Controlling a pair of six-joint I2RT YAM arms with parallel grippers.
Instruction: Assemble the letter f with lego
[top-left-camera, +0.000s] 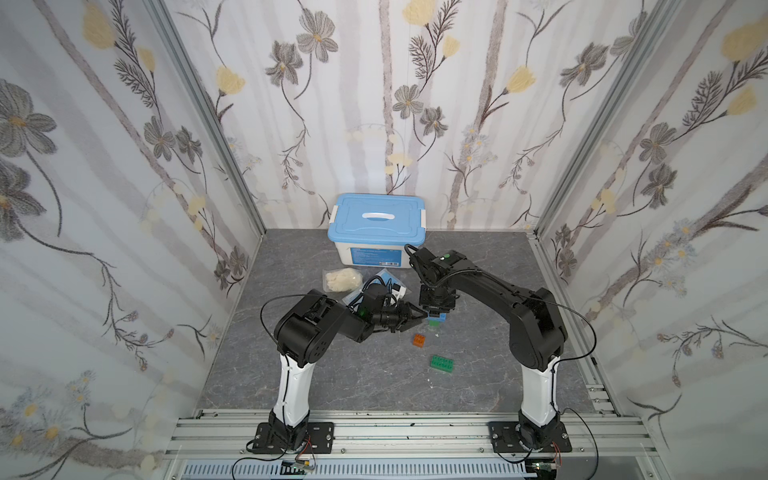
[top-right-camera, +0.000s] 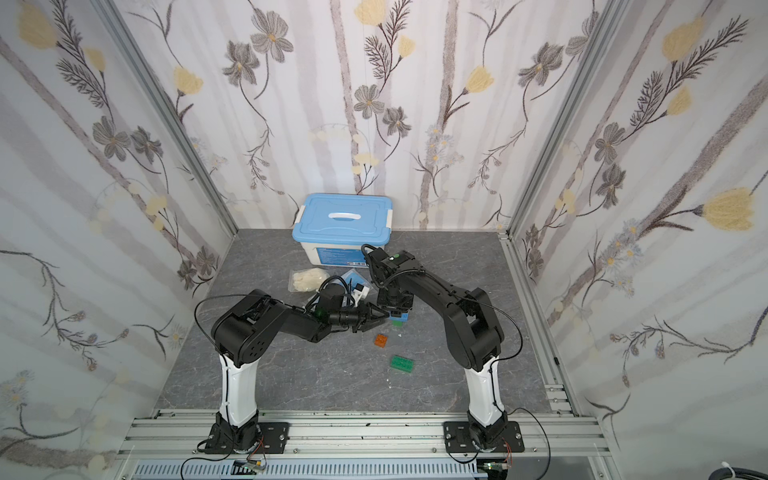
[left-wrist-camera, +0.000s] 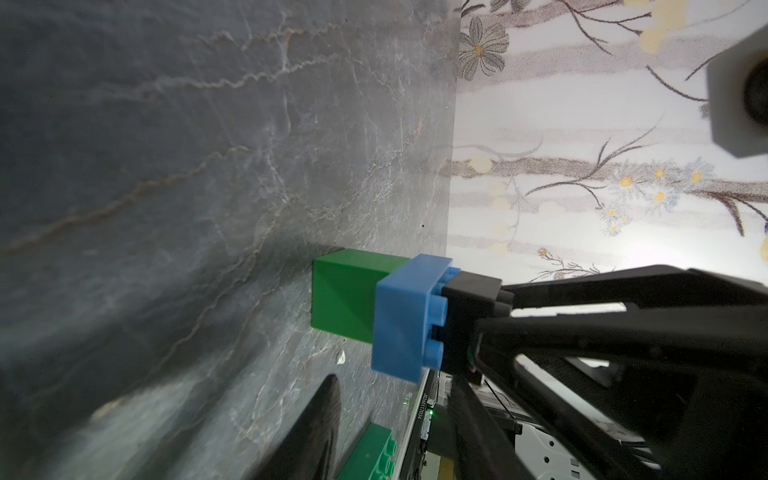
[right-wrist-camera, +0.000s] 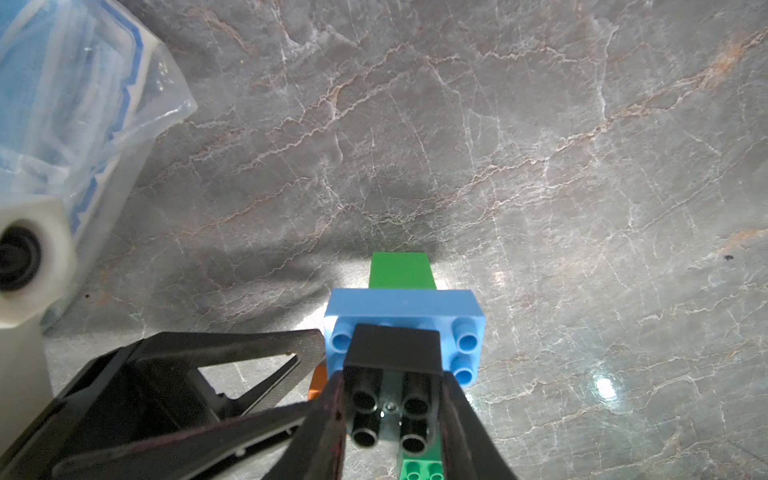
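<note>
A black brick (right-wrist-camera: 392, 348) sits on a blue brick (left-wrist-camera: 398, 320), above an upright green brick (left-wrist-camera: 342, 292). My right gripper (top-left-camera: 436, 308) is over the stack, its fingertips either side of the black brick in the right wrist view; whether they grip is unclear. My left gripper (top-left-camera: 412, 316) comes in sideways from the left, close to the stack; its blurred fingertips show apart in its wrist view, and what lies between them is unclear. An orange brick (top-left-camera: 418, 340) and a long green brick (top-left-camera: 441, 362) lie nearer the front.
A lidded storage box (top-left-camera: 376, 220) stands at the back. A clear bag with pale contents (top-left-camera: 343, 279) and a blue-and-white package (right-wrist-camera: 64, 80) lie left of the stack. The right side of the table is mostly clear.
</note>
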